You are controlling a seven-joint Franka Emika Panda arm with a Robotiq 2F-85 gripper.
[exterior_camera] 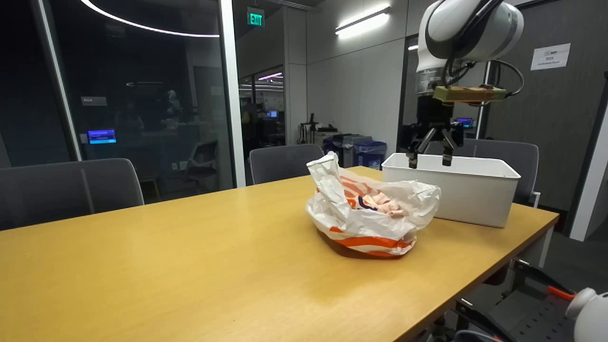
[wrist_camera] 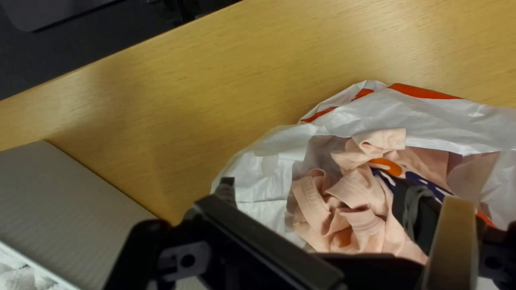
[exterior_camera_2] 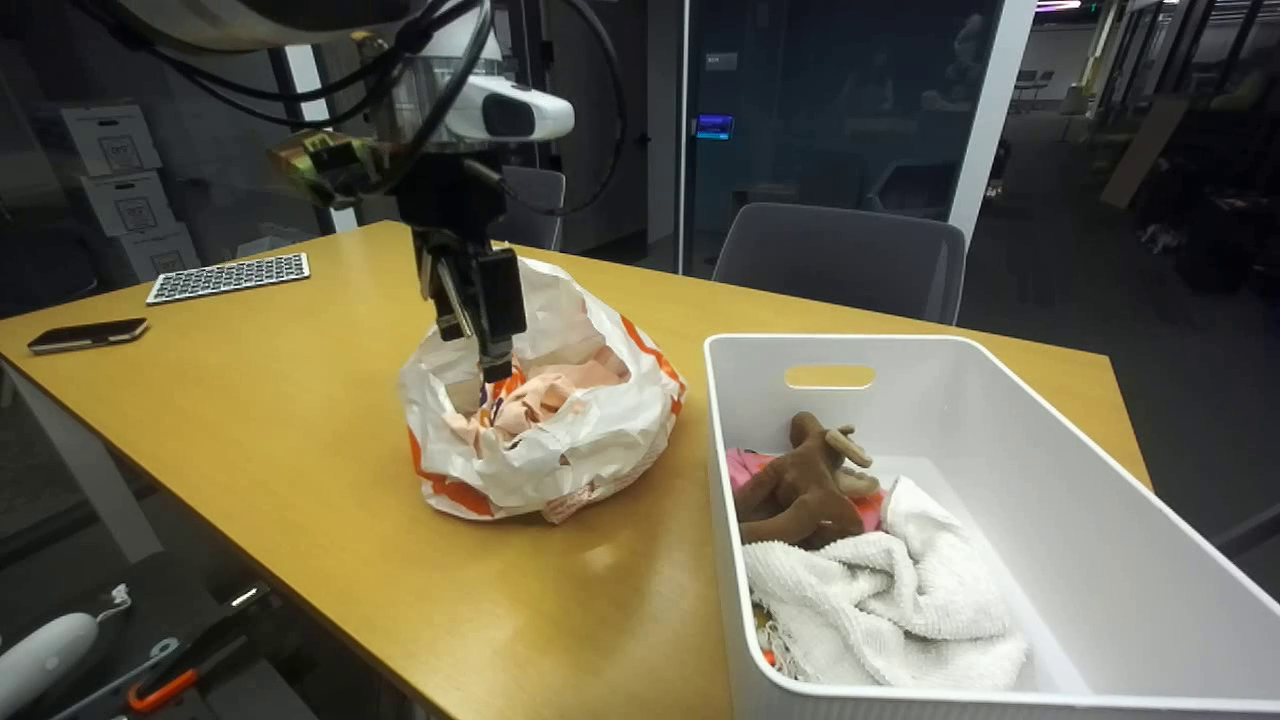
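Observation:
A white plastic bag with orange stripes (exterior_camera: pixel 373 231) lies open-mouthed on the table. Crumpled pink cloth with orange and navy print (wrist_camera: pixel 360 208) fills its inside. Above the cloth, my gripper (exterior_camera_2: pixel 475 346) points down with its fingers apart and nothing between them. In the first exterior view the gripper (exterior_camera: pixel 430 160) appears against the white bin (exterior_camera: pixel 470 196). That bin (exterior_camera_2: pixel 828 350) stands beside the bag and holds a brown plush toy (exterior_camera_2: pixel 813 486), a white towel (exterior_camera_2: pixel 888 606) and some pink fabric. In the wrist view, dark fingers hide the lower part of the bag.
The wooden table (exterior_camera: pixel 171 268) has a wide clear stretch on the side of the bag away from the bin. A keyboard (exterior_camera_2: pixel 228 277) and a phone (exterior_camera_2: pixel 88 336) lie at its far left in the second exterior view. Chairs stand around the edges.

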